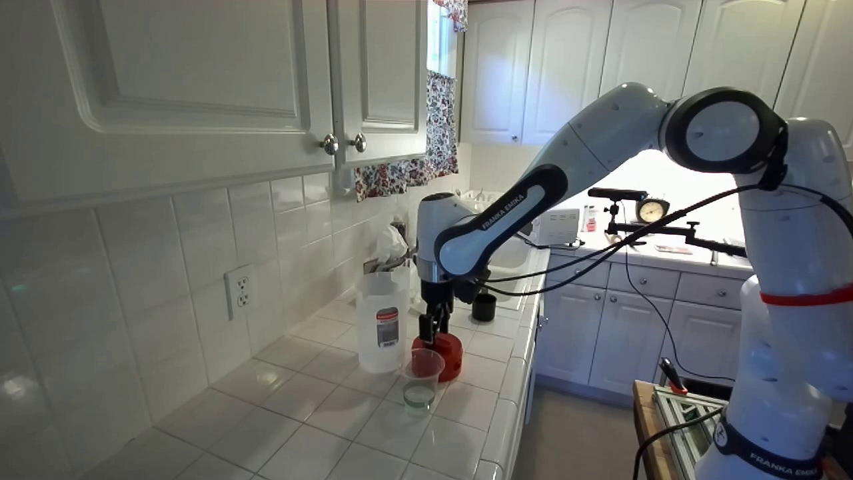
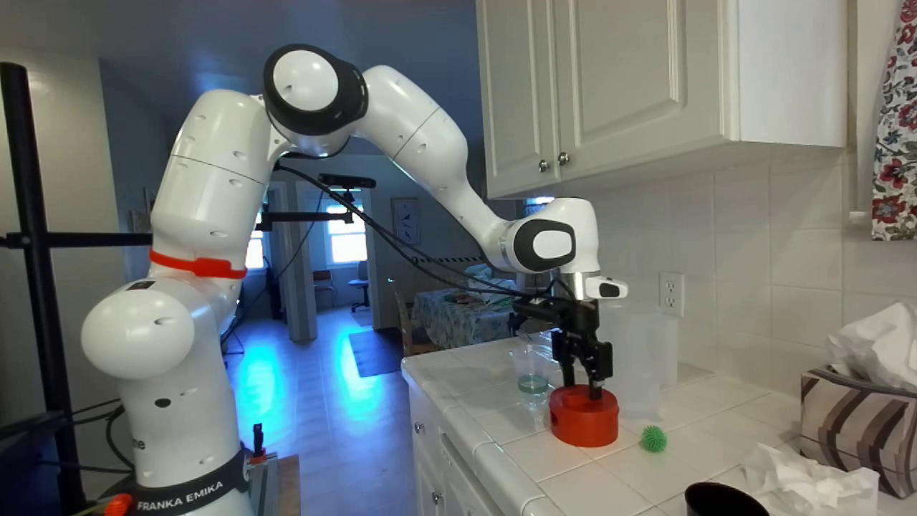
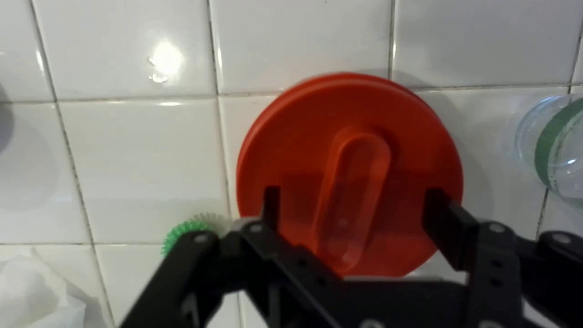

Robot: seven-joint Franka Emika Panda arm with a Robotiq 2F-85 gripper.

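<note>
A round red lid or container (image 3: 415, 142) with a raised oblong handle (image 3: 352, 191) on top sits on the white tiled counter. Right above it is my gripper, pointing down. Its two black fingers (image 3: 437, 210) stand apart, one on either side of the handle as seen from the wrist, and nothing is gripped between them. In exterior view 2 the fingertips (image 2: 594, 393) are close to the top of the red container (image 2: 584, 421); whether they touch it I cannot tell.
Close beside the red container stands a clear cup (image 1: 420, 384) with a green band. A large translucent jug (image 1: 380, 324) is near the wall. A green spiky ball (image 2: 653, 438), crumpled tissue (image 2: 799, 481) and a black cup (image 2: 722, 499) lie on the other side.
</note>
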